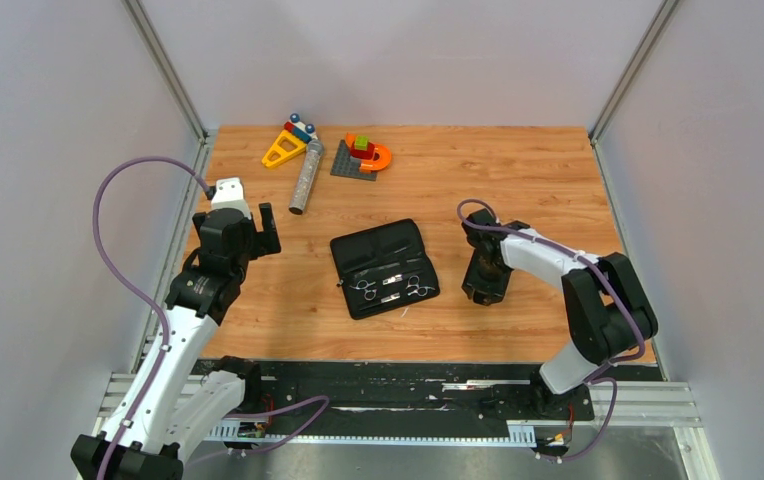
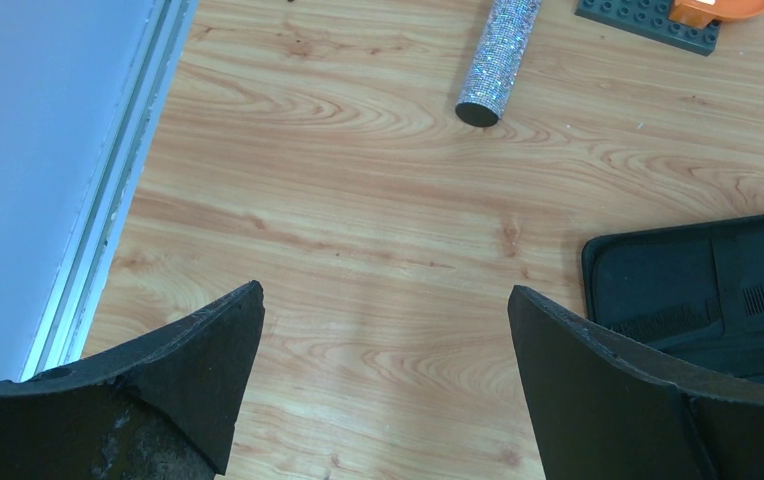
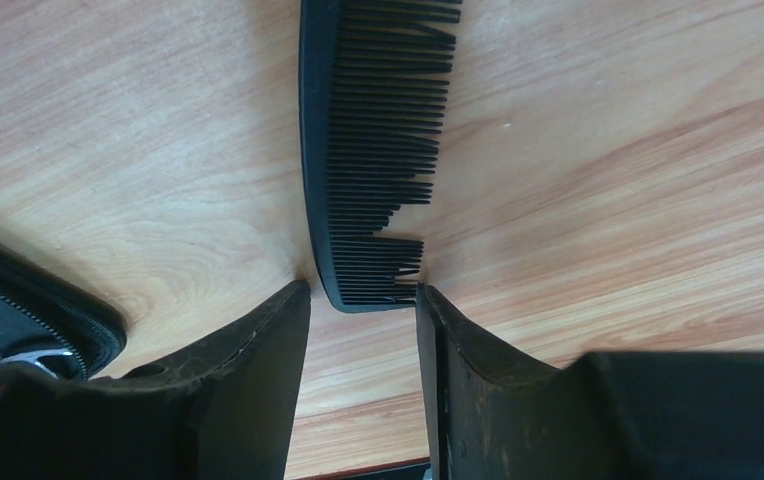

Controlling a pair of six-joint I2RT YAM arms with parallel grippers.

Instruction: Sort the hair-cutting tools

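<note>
A black zip case (image 1: 383, 250) with scissors and combs lies open at mid-table; its corner shows in both wrist views. In the right wrist view a black comb (image 3: 363, 160) lies on the wood, its lower end between or just beyond the fingertips of my right gripper, which stands part open; whether it touches is unclear. In the top view the right gripper is right of the case. My left gripper is open and empty over the table's left side, left of the case.
At the back left stand a toy ramp (image 1: 284, 146), a glittery cylinder (image 1: 307, 178) and a grey brick plate (image 1: 346, 168) with orange, red and green pieces. The back right of the table is clear. Walls border the sides and back.
</note>
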